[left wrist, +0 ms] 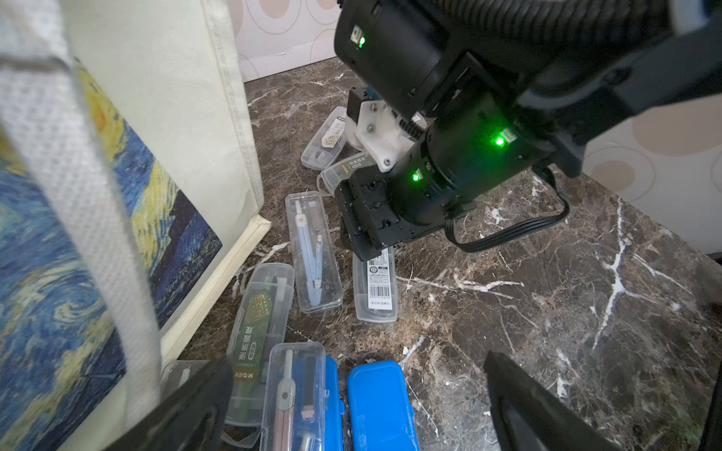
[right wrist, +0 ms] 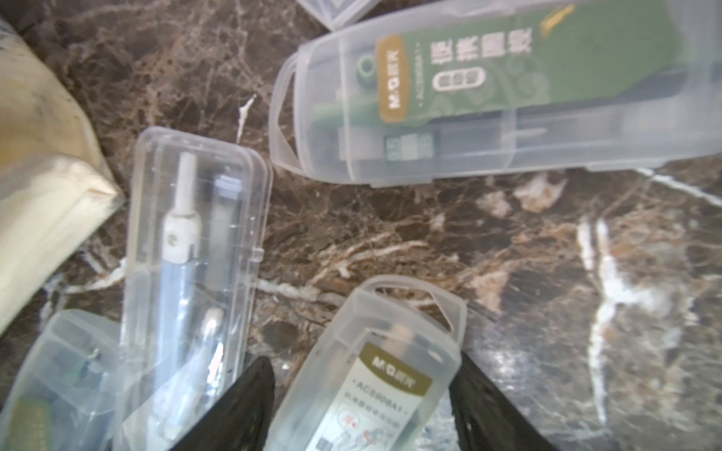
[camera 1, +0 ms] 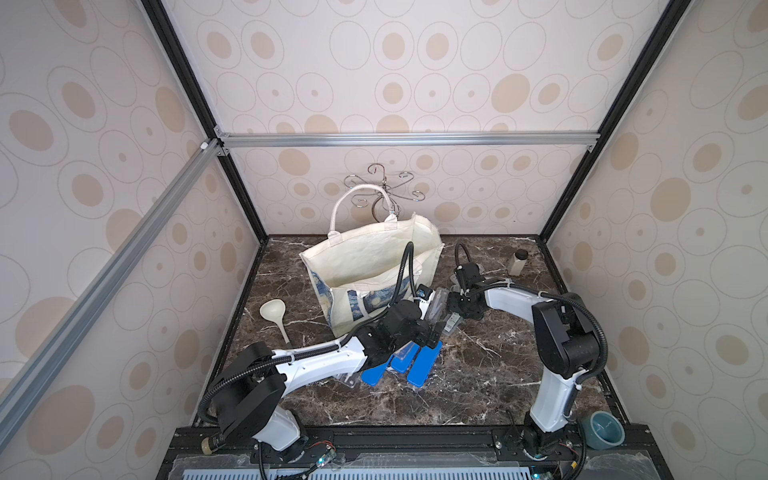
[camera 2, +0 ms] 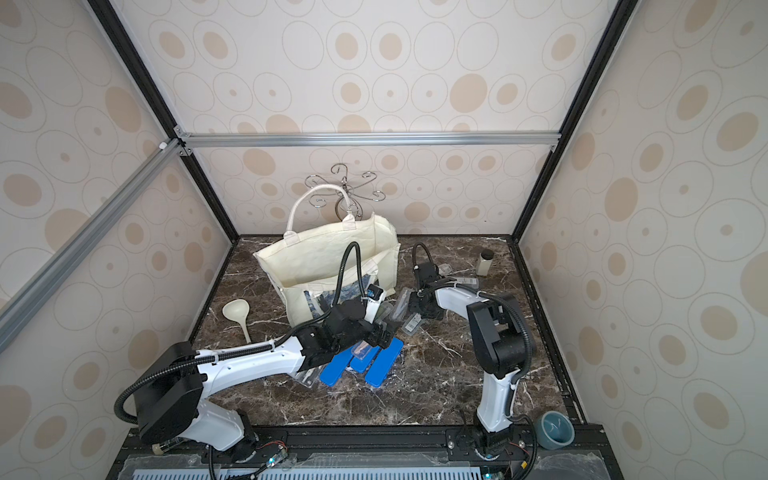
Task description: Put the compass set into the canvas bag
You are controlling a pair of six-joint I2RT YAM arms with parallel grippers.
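The canvas bag point(camera 1: 372, 248) stands open at the back centre, printed front toward me. Clear compass cases point(left wrist: 313, 251) and blue cases point(left wrist: 382, 409) lie before it and to its right. My left gripper hangs open over the front cases, nothing visible between its fingers. My right gripper is low over a clear case with an M&G label point(right wrist: 376, 398), a finger on either side of its end; whether it grips the case I cannot tell.
A white ladle point(camera 1: 273, 312) lies left of the bag, a small jar point(camera 1: 518, 262) stands at the back right, and a blue cup point(camera 1: 604, 429) sits at the front right corner. The right front tabletop is otherwise clear.
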